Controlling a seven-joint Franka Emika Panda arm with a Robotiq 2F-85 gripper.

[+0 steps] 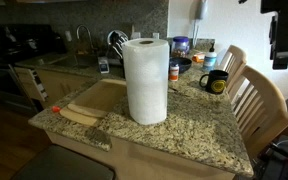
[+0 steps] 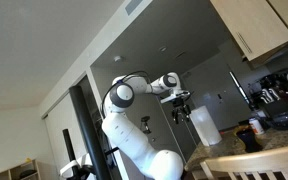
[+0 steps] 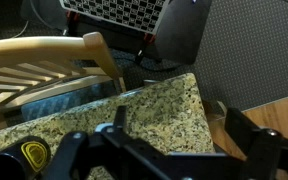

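My gripper is raised above the speckled granite counter. In the wrist view its two dark fingers stand well apart, with only countertop showing between them. Exterior view 1 has the gripper at the upper right, away from everything on the counter. A black mug with a yellow emblem rests near the counter's right side; part of the mug shows at the lower left of the wrist view. A tall white paper towel roll stands upright mid-counter, and the roll is visible in exterior view 2 too.
A shallow tan tray lies left of the roll. Behind the mug are a white-and-blue bottle, an orange-labelled bottle and a lidded jar. Wooden chairs line the counter's edge. The front right counter is clear.
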